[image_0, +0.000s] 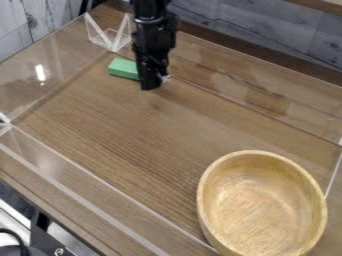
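The dark robot gripper (150, 72) hangs from the top centre, its tip over the right part of a green block (126, 68) on the wooden table (134, 160). Whether the fingers are open, shut or holding the block cannot be made out, as the gripper partly hides it.
A pale wooden bowl (261, 202) sits at the lower right. Clear plastic pieces lie along the left and upper-left edges. The middle of the table is bare.
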